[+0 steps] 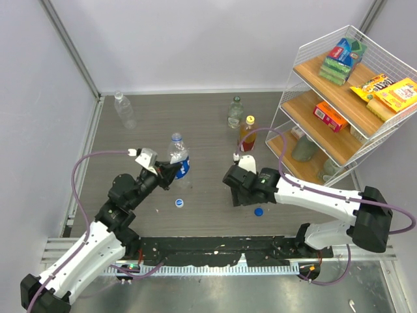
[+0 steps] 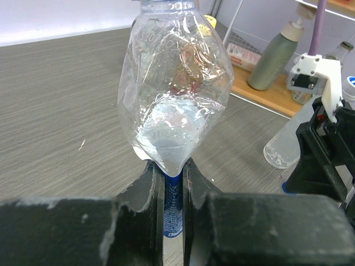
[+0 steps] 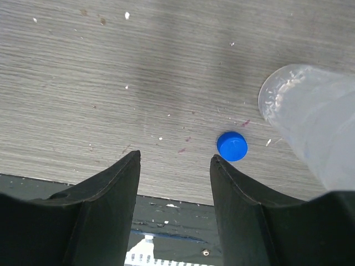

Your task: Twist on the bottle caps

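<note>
My left gripper (image 1: 171, 171) is shut on a clear plastic water bottle (image 1: 177, 152) with a blue label, held upright; the bottle (image 2: 175, 72) fills the middle of the left wrist view. A white-and-blue cap (image 1: 179, 203) lies on the table below it. My right gripper points down at the table with its fingers apart and nothing between them, just short of a blue cap (image 3: 232, 146). A translucent bottle (image 3: 305, 116) stands beside that cap, mostly hidden in the top view by the right arm.
At the back stand a clear bottle (image 1: 124, 111), a greenish bottle (image 1: 235, 112) and an amber yellow-capped bottle (image 1: 247, 135). A wire shelf (image 1: 305, 169) with packets and bottles occupies the right. The middle-left of the table (image 1: 143, 215) is mostly clear.
</note>
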